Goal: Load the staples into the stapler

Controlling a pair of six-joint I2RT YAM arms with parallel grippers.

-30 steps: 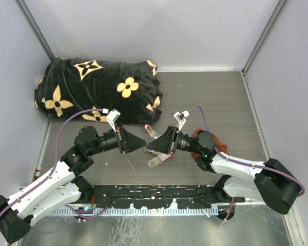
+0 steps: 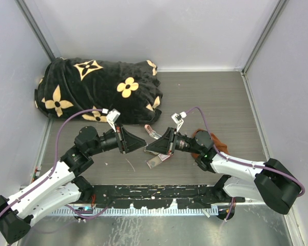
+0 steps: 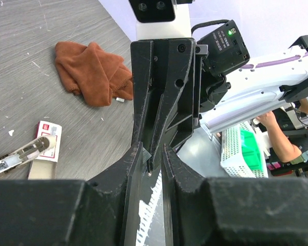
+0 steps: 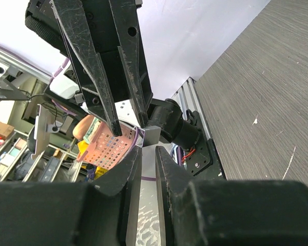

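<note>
A small silvery staple strip (image 4: 151,136) is pinched between the fingertips of my right gripper. My left gripper faces it with fingers apart, one fingertip close against the strip; whether they touch I cannot tell. From the left wrist, the strip (image 3: 146,155) appears at the mouth of my left gripper, mostly hidden by the fingers. The stapler (image 3: 20,156) lies on the table, partly over the red-and-white staple box (image 3: 50,133). Seen from above, the arms partly cover the stapler (image 2: 152,132) and the box (image 2: 158,160).
A brown cloth (image 3: 92,72) lies crumpled on the table, behind the right arm. The large black patterned cushion (image 2: 100,87) fills the back left. Table surface (image 2: 210,92) is bare at the back right, and small pale scraps dot it elsewhere.
The left arm, stapler and box look unmoved.
</note>
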